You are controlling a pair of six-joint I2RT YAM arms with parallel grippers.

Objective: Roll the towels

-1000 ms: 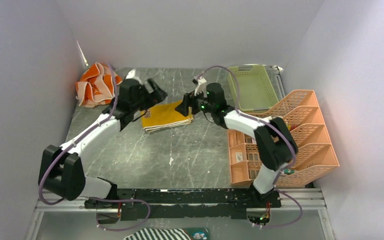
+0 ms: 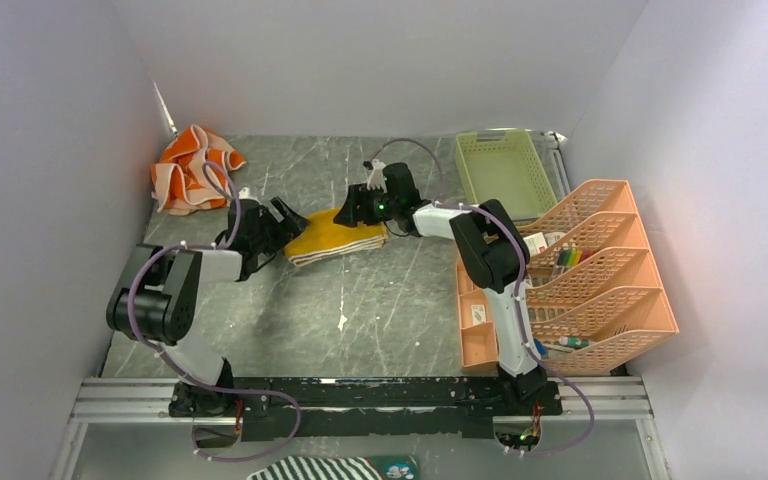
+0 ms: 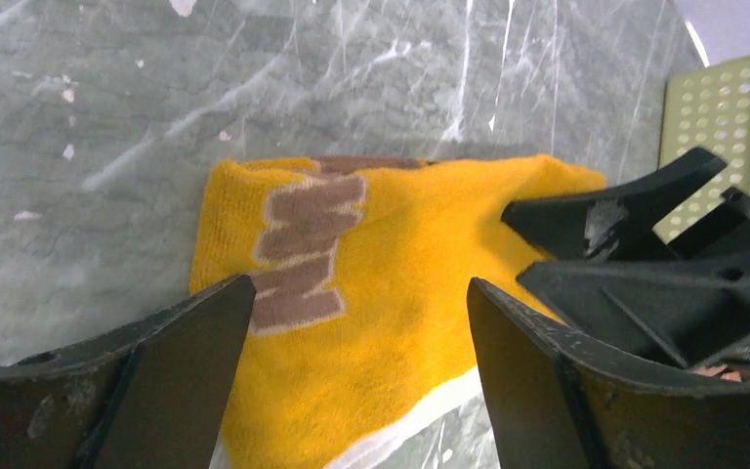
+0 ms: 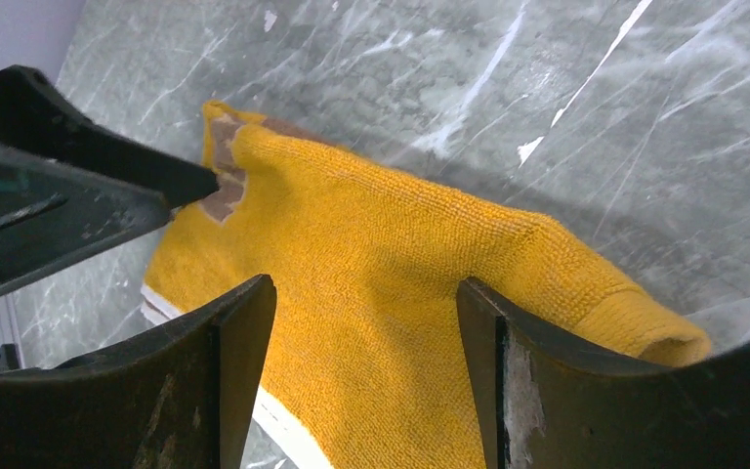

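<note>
A folded yellow towel (image 2: 320, 240) with white edges lies on the grey marble table between the two grippers. My left gripper (image 2: 286, 221) stands open low at its left end; in the left wrist view its fingertips straddle the patterned end (image 3: 303, 254). My right gripper (image 2: 353, 204) stands open low over the right part of the towel, its fingertips on either side of yellow cloth (image 4: 371, 274) in the right wrist view. A crumpled orange-and-white towel (image 2: 192, 172) lies at the back left.
A green basket (image 2: 505, 175) sits at the back right, with an orange compartment organizer (image 2: 600, 290) holding pens and small items in front of it. The front middle of the table (image 2: 380, 320) is bare.
</note>
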